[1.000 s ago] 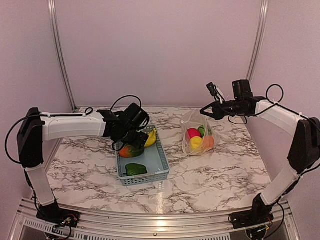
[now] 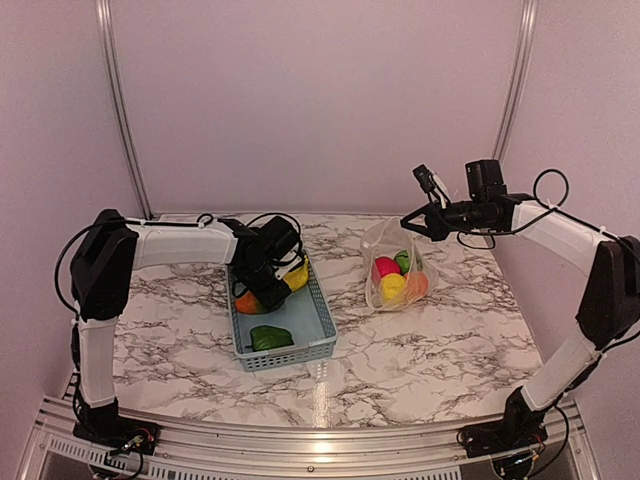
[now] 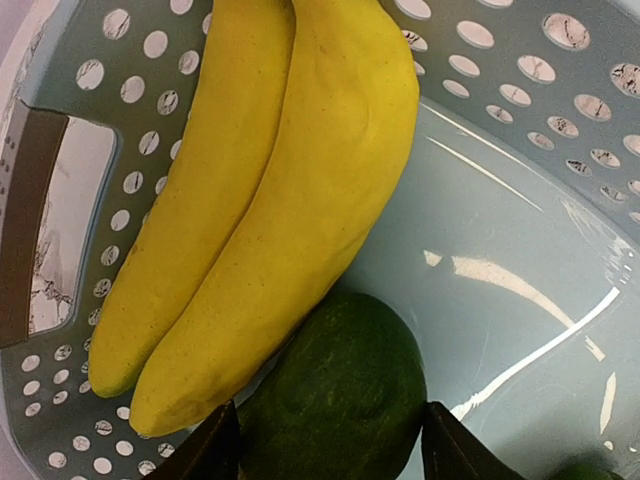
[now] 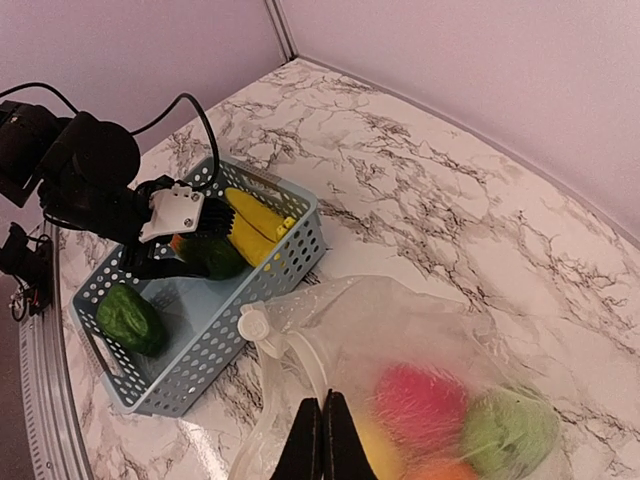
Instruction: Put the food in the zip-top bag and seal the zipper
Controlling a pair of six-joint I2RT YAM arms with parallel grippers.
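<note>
In the left wrist view, my left gripper straddles a dark green fruit (image 3: 345,385), one finger on each side; whether they press on it I cannot tell. From above, that fruit shows an orange end (image 2: 247,303) under the gripper, inside the blue-grey basket (image 2: 322,300). Yellow bananas (image 3: 300,190) lie beside it against the basket wall. A green pepper-like item (image 2: 270,338) rests at the basket's near end. My right gripper is shut on the upper edge of the clear zip top bag (image 4: 350,310), which holds red, yellow, orange and green food.
A white zipper slider (image 4: 254,322) sits at the bag's edge, near the basket side. Between basket and bag is a narrow strip of bare marble table (image 2: 345,270). The table front and far right are clear.
My left arm has reached right and lowered into the basket over the green-and-orange fruit. The right arm and bag look unmoved.
</note>
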